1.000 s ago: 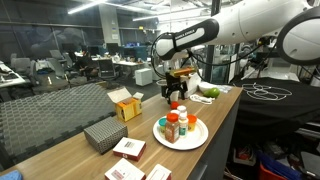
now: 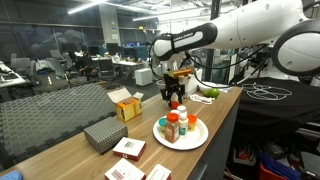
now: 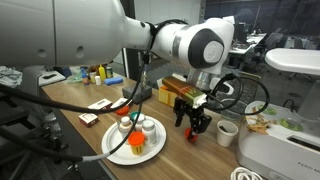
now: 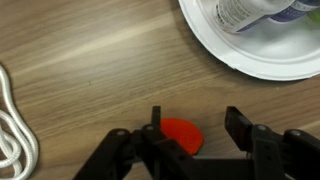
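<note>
A red round-topped object (image 4: 182, 135) stands on the wooden table, off the plate. In the wrist view it lies between the fingers of my gripper, nearer the left one. The fingers stand apart, with a clear gap between the red top and the right finger, so the gripper looks open. Exterior view 2 has the gripper (image 3: 193, 127) right at the red object, whose lower part is mostly hidden. Beside it, a white plate (image 2: 201, 137) carries several small bottles and jars, one of them with an orange-red lid (image 2: 172, 117).
In exterior view 2 a white mug (image 3: 227, 132) stands close to the gripper's right. A yellow box (image 2: 126, 104), a grey mesh box (image 2: 106, 133) and small red-and-white boxes (image 2: 129, 147) sit farther along the table. Bare wood lies left of the red object in the wrist view.
The gripper and arm have shifted slightly near the red object, to the left and downward in exterior view 1. The red object and the plate look unmoved.
</note>
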